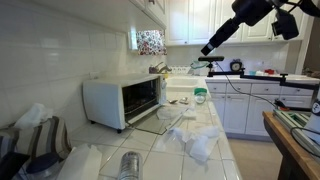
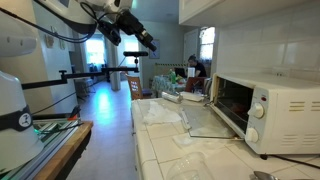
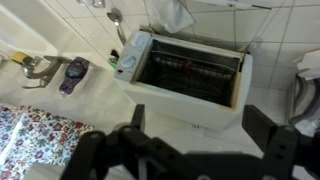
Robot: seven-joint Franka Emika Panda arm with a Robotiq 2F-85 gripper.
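My gripper hangs high above the counter; in the wrist view its two dark fingers stand wide apart, with no object held between them. Below it is a white toaster oven (image 3: pixel 180 105), its knobs at one end and a wire rack (image 3: pixel 190 72) inside the dark cavity. Exterior view 1 has the oven (image 1: pixel 115 104) against the wall, well apart from the arm. Its glass door (image 2: pixel 208 122) appears lowered over the counter in exterior view 2. A crumpled white cloth (image 1: pixel 200 147) lies near the counter's front edge.
A clear cup (image 1: pixel 130 165) stands on the near counter, beside a striped item (image 1: pixel 42 145) by the wall. A spoon (image 3: pixel 117 24) lies near the oven's knob end. Upper cabinets (image 1: pixel 120 12) overhang the counter. A sink faucet (image 3: pixel 38 68) is farther along.
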